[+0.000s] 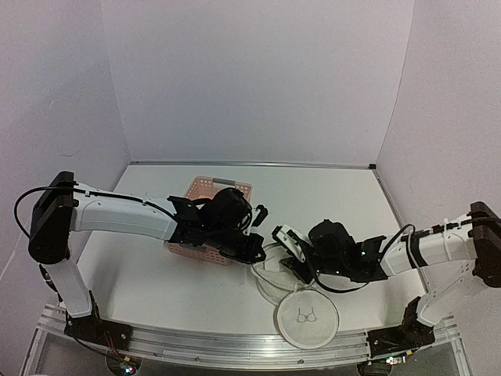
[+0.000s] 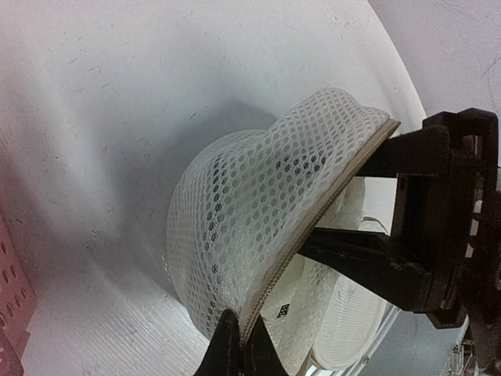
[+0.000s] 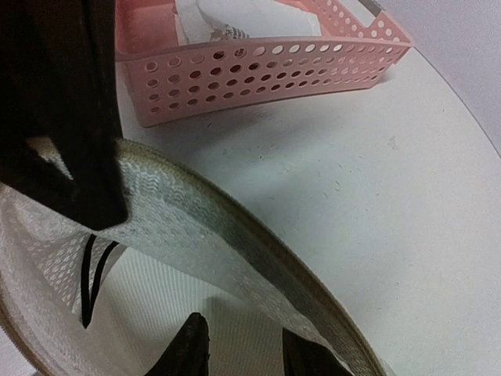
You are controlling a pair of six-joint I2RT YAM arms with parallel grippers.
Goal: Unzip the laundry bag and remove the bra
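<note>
The white mesh laundry bag [image 1: 272, 291] lies near the table's front edge, its zipper edge [image 3: 258, 239] parted into a wide mouth. My left gripper is shut on that edge, pinching the rim. Inside the mouth, the right gripper stands with its fingers [image 3: 189, 348] apart and nothing visible between them. In the left wrist view its dark fingers [image 2: 344, 247] reach past the zipper edge. A black looped strap [image 3: 88, 286] shows within the bag. Pale material [image 2: 288, 291] lies in there too; whether it is the bra I cannot tell.
Behind my left arm stands a pink basket [image 3: 258, 74] holding white cloth [image 3: 243, 19]. A round white piece with a bra drawing [image 1: 308, 319] overhangs the front edge. Free table [image 1: 321, 196] lies at the back and right.
</note>
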